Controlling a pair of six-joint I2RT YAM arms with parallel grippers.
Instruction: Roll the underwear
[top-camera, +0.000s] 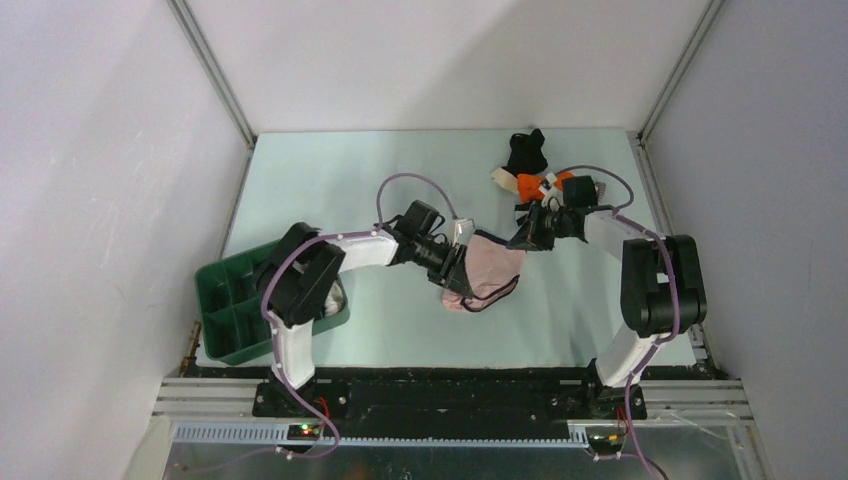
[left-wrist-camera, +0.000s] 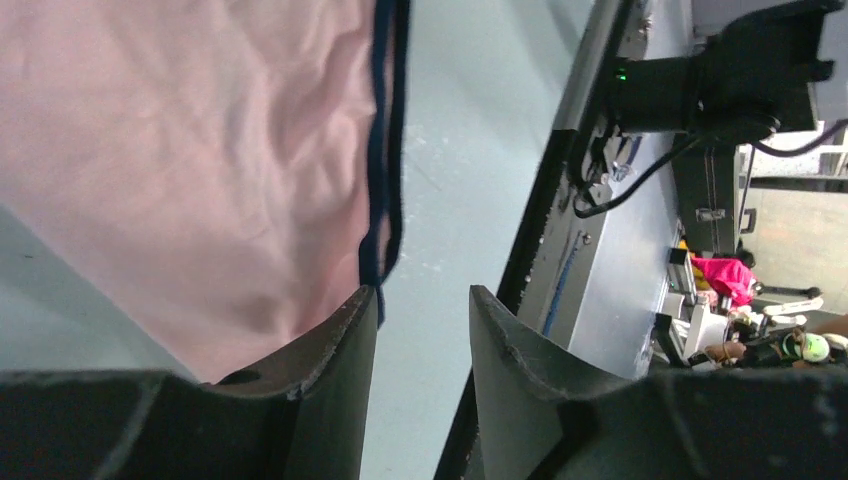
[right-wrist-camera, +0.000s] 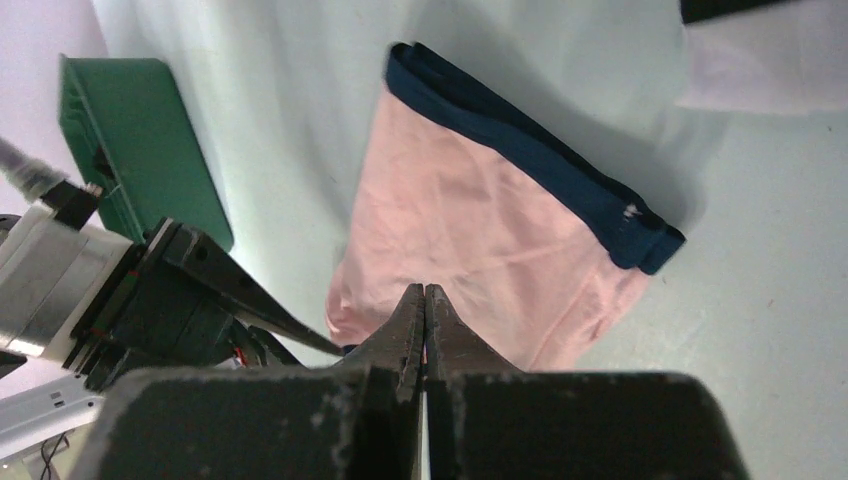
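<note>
Pink underwear (top-camera: 490, 267) with dark navy bands lies folded on the table, roughly square. In the right wrist view the underwear (right-wrist-camera: 470, 220) shows a thick navy waistband along its far edge; in the left wrist view a double navy band runs down one side of the underwear (left-wrist-camera: 200, 170). My left gripper is partly open over the corner by that band, with no cloth visibly pinched between its fingers. My right gripper is shut, its fingertips together above the cloth; nothing shows between them.
A green divided bin (top-camera: 225, 300) stands at the left, partly under my left arm. Behind my right gripper lie a black garment (top-camera: 526, 153) and an orange garment (top-camera: 533, 187). Bare table (top-camera: 330, 180) stretches across the back left and the front middle.
</note>
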